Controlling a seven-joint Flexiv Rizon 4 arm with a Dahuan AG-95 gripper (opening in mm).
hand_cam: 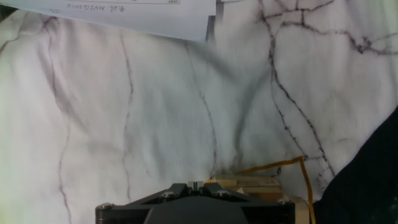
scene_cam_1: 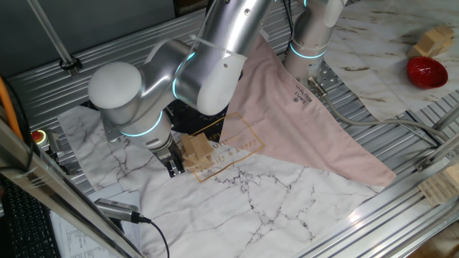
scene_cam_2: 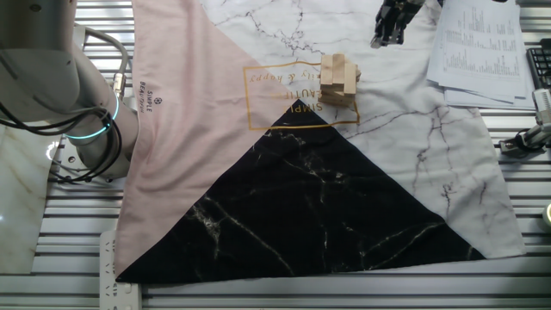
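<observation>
A small stack of light wooden blocks (scene_cam_1: 196, 149) stands on the marble-patterned cloth, over its gold-lettered frame. Beside the stack, on the side toward the papers, is my gripper (scene_cam_1: 174, 170), pointing down. In exterior view 2 the blocks (scene_cam_2: 338, 79) appear apart from the gripper (scene_cam_2: 377, 43), with white cloth showing between. The wrist view has the gripper with its fingertips together and nothing visible between them. Part of the stack (hand_cam: 252, 184) shows just beyond the fingers there, its lower part hidden behind the gripper.
The cloth has a pink part (scene_cam_2: 176, 103) and a black part (scene_cam_2: 301, 198). Printed papers (scene_cam_2: 482, 52) lie past the gripper. A red bowl (scene_cam_1: 427, 72) and other wooden blocks (scene_cam_1: 432, 41) rest on a separate surface. White cloth (scene_cam_1: 265, 208) in front is clear.
</observation>
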